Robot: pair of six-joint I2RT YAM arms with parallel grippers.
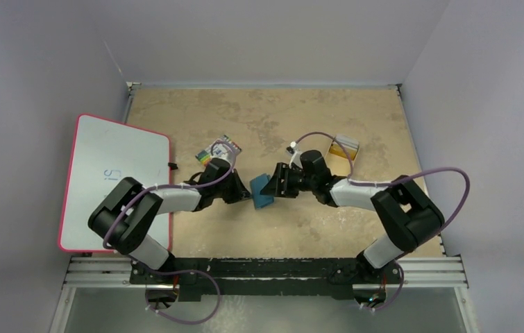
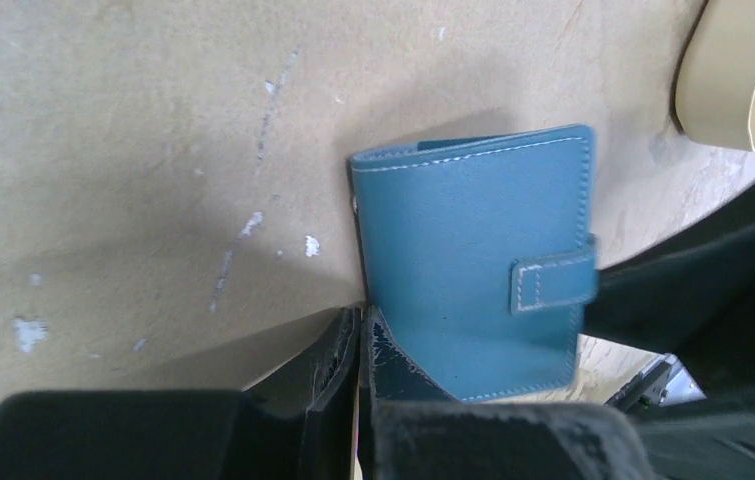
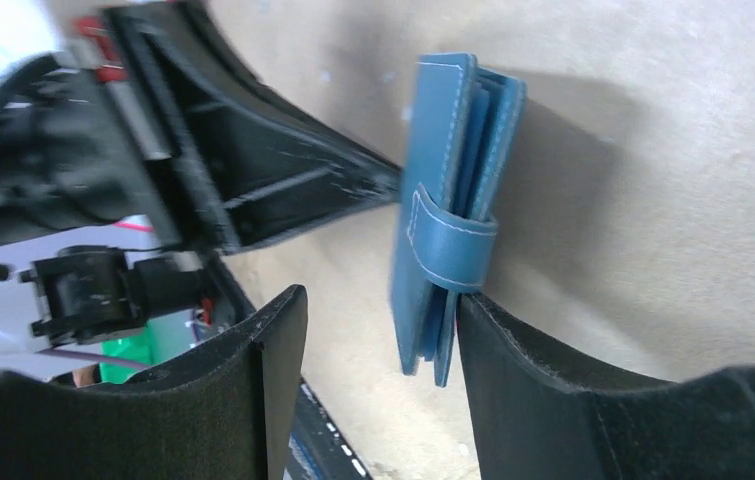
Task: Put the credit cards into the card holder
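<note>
The blue card holder [image 2: 473, 240], stitched along its edges and closed by a small strap [image 2: 556, 278], stands between my grippers in the middle of the table. In the right wrist view the holder [image 3: 443, 190] shows edge-on. My left gripper [image 1: 249, 197] is shut, its tips [image 2: 363, 320] against the holder's left edge, with nothing visible between them. My right gripper [image 1: 267, 191] has its fingers apart around the strap side; one finger [image 3: 493, 340] reaches the holder, the other [image 3: 278, 340] stands clear. No credit card can be made out.
A tan box [image 1: 341, 156] stands at the back right, and a flat colourful pack [image 1: 218, 151] lies behind my left arm. The whiteboard [image 1: 116, 184] occupies the left side. Table space is clear at the back middle and in front.
</note>
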